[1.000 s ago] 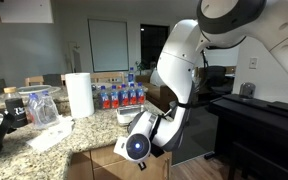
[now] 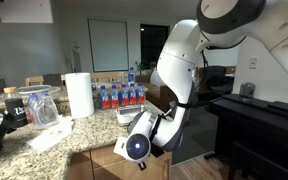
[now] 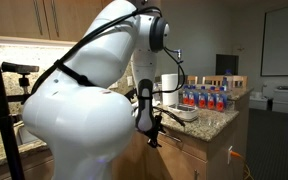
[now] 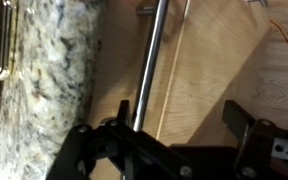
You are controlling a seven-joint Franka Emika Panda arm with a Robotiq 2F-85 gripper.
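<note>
In the wrist view my gripper is open, its dark fingers spread wide at the lower edge. A shiny metal bar handle (image 4: 154,55) on a wooden drawer or cabinet front runs lengthwise through the gap between them. No contact between finger and bar is plain to see. In exterior view 2 the gripper (image 3: 152,140) hangs at the wooden front (image 3: 189,150), just below the counter's edge. Exterior view 1 shows the wrist (image 2: 139,148) low beside the counter, with the fingertips hard to make out.
The speckled stone counter (image 4: 54,80) lies close on the left in the wrist view. On the counter are a paper towel roll (image 2: 80,95), a row of blue-labelled bottles (image 2: 115,98), a dish rack (image 2: 130,113) and a dark bottle (image 2: 14,106). Open wooden floor (image 4: 274,85) shows at right.
</note>
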